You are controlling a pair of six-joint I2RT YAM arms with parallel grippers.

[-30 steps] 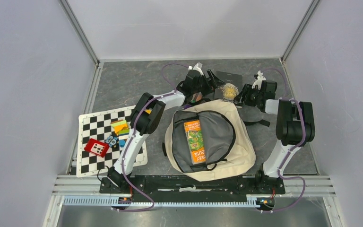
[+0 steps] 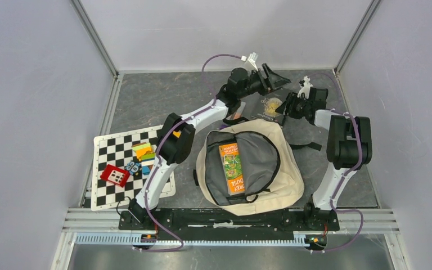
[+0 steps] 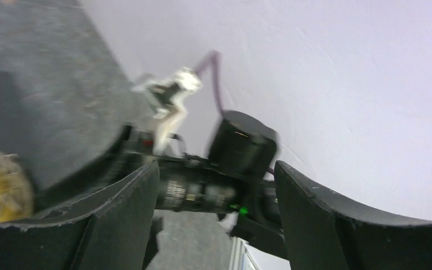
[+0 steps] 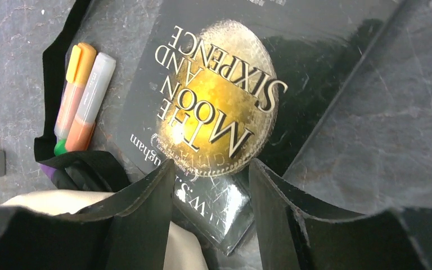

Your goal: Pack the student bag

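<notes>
A dark book (image 4: 326, 39) titled The Moon and Sixpence lies on the floor beyond the open bag (image 2: 286, 169). My right gripper is at the book's near corner; its fingers look part closed, with the book beneath, and the grip itself is unclear. My left gripper (image 2: 273, 79) stands open above and behind the book, nothing between its fingers. An orange book (image 2: 232, 166) lies inside the bag.
Two markers (image 4: 93, 95) lie beside a black strap left of the book. A checkered board (image 2: 109, 191) with a red case (image 2: 115, 175) and small colourful items lies at the left. Walls enclose the back and sides.
My left gripper has moved up and back, away from the dark book. My right gripper and the book have shifted slightly up and to the left.
</notes>
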